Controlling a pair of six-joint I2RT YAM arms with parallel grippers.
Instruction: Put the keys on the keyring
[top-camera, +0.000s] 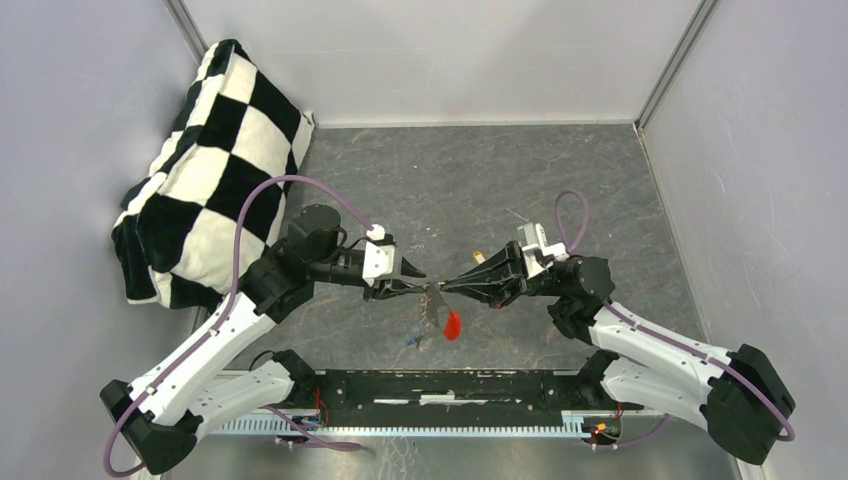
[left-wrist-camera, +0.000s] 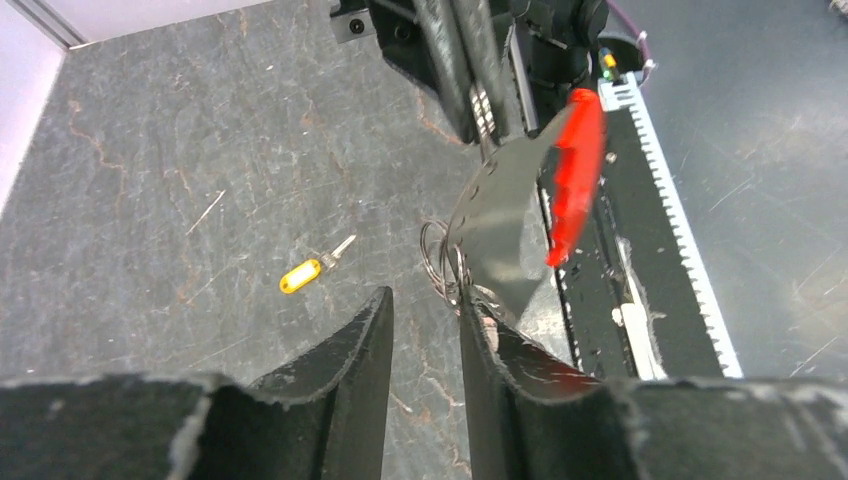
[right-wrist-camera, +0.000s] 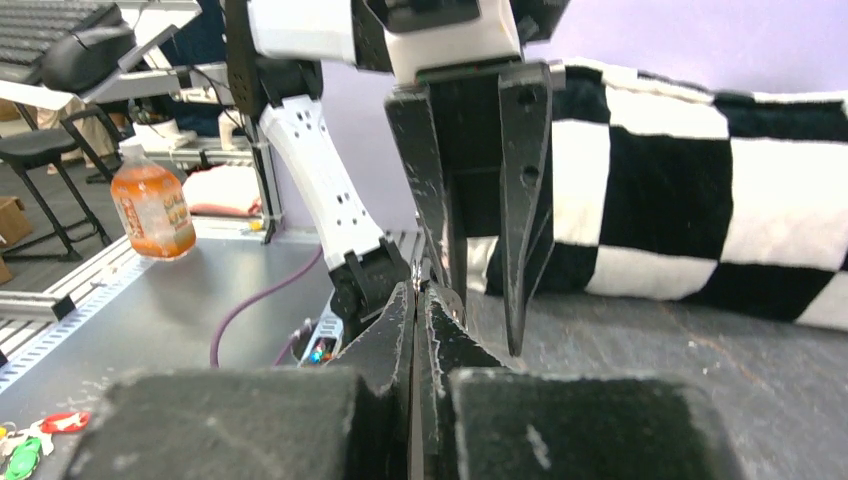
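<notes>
My right gripper (top-camera: 443, 286) is shut on the keyring. In the left wrist view, its silver links (left-wrist-camera: 482, 118) run up between the right fingers. A flat metal piece (left-wrist-camera: 492, 215) with a red part (left-wrist-camera: 577, 175) hangs there, along with thin wire rings (left-wrist-camera: 440, 262). Facing it, my left gripper stands open, nothing clamped in its gap; the rings overlap one fingertip in view, and contact cannot be told. A key with a yellow tag (left-wrist-camera: 301, 276) lies on the grey floor. A small blue piece (top-camera: 413, 341) shows below the grippers from above.
Red (right-wrist-camera: 65, 422) and green (right-wrist-camera: 22, 458) tagged items lie at lower left in the right wrist view. A checkered cushion (top-camera: 225, 165) fills the left side behind the left arm. Grey floor (top-camera: 450, 180) toward the back is clear.
</notes>
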